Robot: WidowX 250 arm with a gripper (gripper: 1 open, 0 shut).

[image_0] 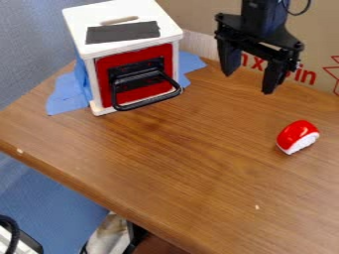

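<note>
My black gripper [252,69] hangs open at the top right, above the back of the wooden table, with nothing visible between its fingers. Below it to the right lies a red and white rounded object [296,137] on the tabletop. At the back left stands a white toy oven [122,26] with a red front, a black handle and a dark strip on top, beside a light wooden stick.
A blue cloth [70,94] lies under the oven. The wooden table [159,169] is clear in the middle and front. A cardboard panel with red print stands behind. The table's left edge drops to a blue floor with clutter.
</note>
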